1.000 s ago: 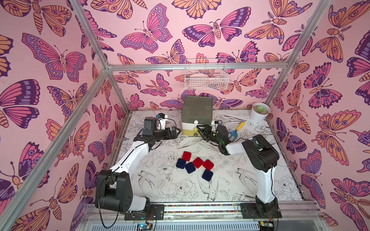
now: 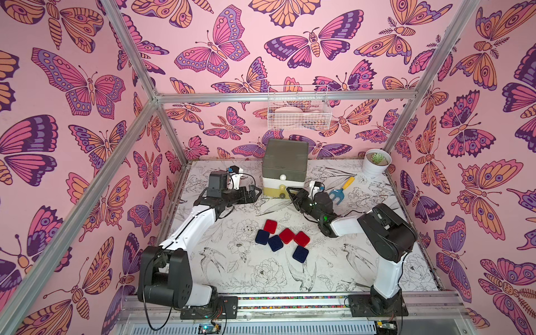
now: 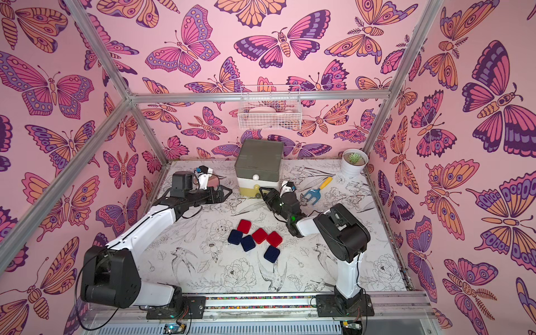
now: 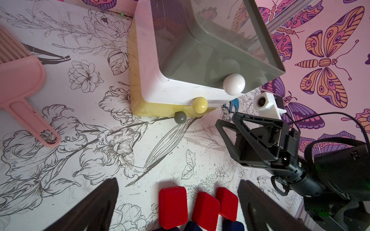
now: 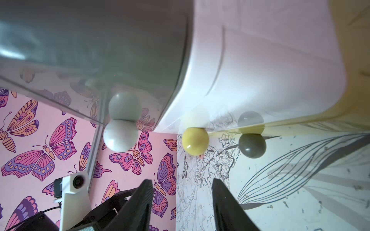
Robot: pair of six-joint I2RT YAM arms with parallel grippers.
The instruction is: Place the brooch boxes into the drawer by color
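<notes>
Three red brooch boxes (image 2: 286,235) and three dark blue ones (image 2: 275,242) lie grouped on the middle of the table. Behind them stands the drawer cabinet (image 2: 284,156), its grey-green, white and yellow drawers all looking closed. In the right wrist view its white knob (image 5: 120,135), yellow knob (image 5: 195,141) and grey knob (image 5: 252,145) show ahead of the fingers. My right gripper is part open in front of these knobs, with nothing between its fingers. Left of the cabinet, above the table, my left gripper (image 2: 258,193) is open and empty.
A blue fork with a yellow handle (image 2: 341,189) and a potted plant (image 2: 376,163) sit right of the cabinet. A pink hand brush (image 4: 23,88) lies on the left. The wire basket (image 2: 298,120) hangs behind. Free table surrounds the boxes.
My right gripper has tilted and drawn slightly forward from the cabinet front, its forearm swinging toward the table's front right. The left arm and the boxes have stayed put.
</notes>
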